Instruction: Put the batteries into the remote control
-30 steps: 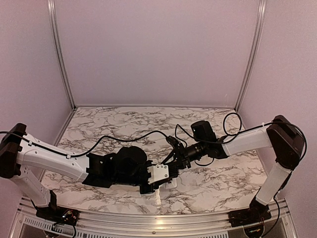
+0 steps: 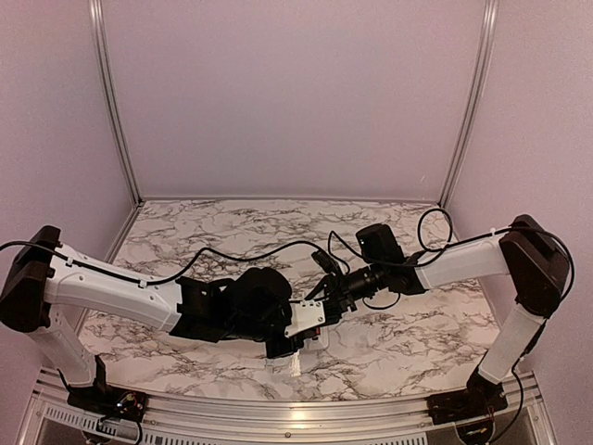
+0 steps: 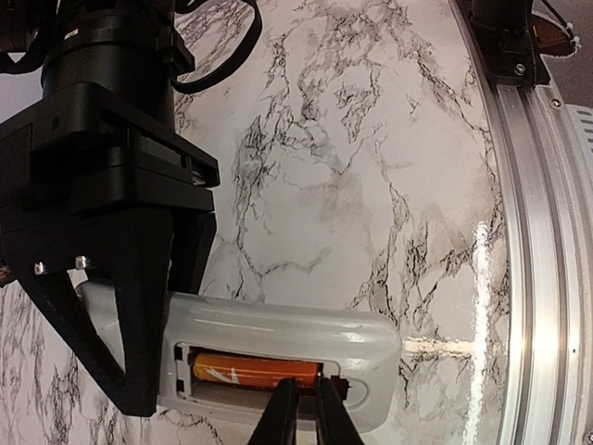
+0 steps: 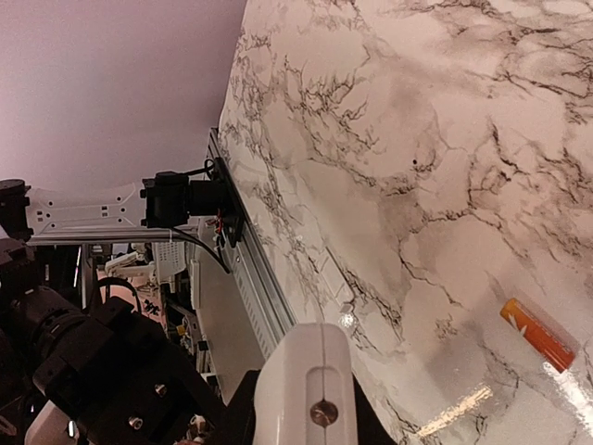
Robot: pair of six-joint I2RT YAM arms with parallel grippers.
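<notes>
In the left wrist view, a translucent grey remote control (image 3: 250, 315) has its compartment open, with an orange battery (image 3: 255, 369) lying inside. My right gripper is shut on the remote's left end. My left gripper is low at the compartment's right end, fingertips by a small dark red piece there; what is between them is unclear. In the top view both grippers meet over the front middle of the table, mostly hiding the remote. Another orange battery (image 4: 537, 334) shows in the right wrist view on the marble.
The marble table (image 2: 204, 222) is largely clear behind the arms. A metal rail (image 2: 287, 408) runs along the front edge; pale walls enclose the back and sides.
My left arm has shifted slightly up in the top view over the last second. My right arm has stayed almost still.
</notes>
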